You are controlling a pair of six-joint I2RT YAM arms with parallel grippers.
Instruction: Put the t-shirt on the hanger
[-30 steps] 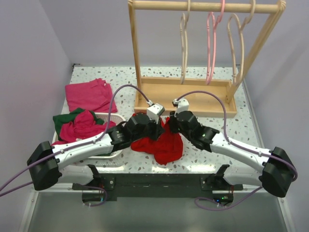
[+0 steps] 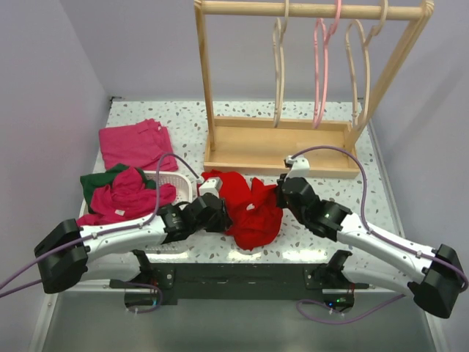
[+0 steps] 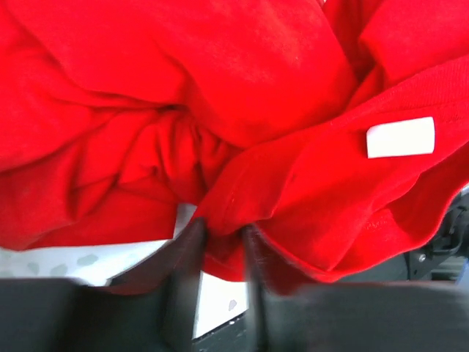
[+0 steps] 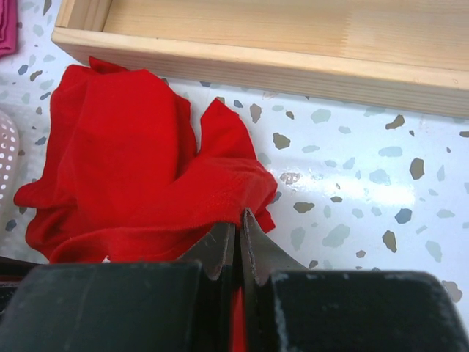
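Note:
The red t-shirt [image 2: 253, 213] lies crumpled on the speckled table in front of the wooden rack. A white tag [image 3: 401, 138] shows on it in the left wrist view. My right gripper is shut, its tips pinching a fold at the shirt's right side. At the shirt's left part is my left gripper; its fingers stand slightly apart, with red cloth at and between the tips. Hangers, including a cream one [image 2: 278, 70] and a pink one [image 2: 317, 73], hang from the rack's bar [image 2: 242, 9] at the back.
A white basket [image 2: 179, 183] with dark pink and green clothes stands at left, close to my left arm. Behind it lies a folded pink cloth [image 2: 134, 144]. The rack's wooden base [image 2: 282, 172] borders the shirt behind. Free table [image 4: 381, 183] lies to the right.
My left gripper has moved left from the shirt's middle to its left part. The right gripper shifted right, drawing the cloth a little with it.

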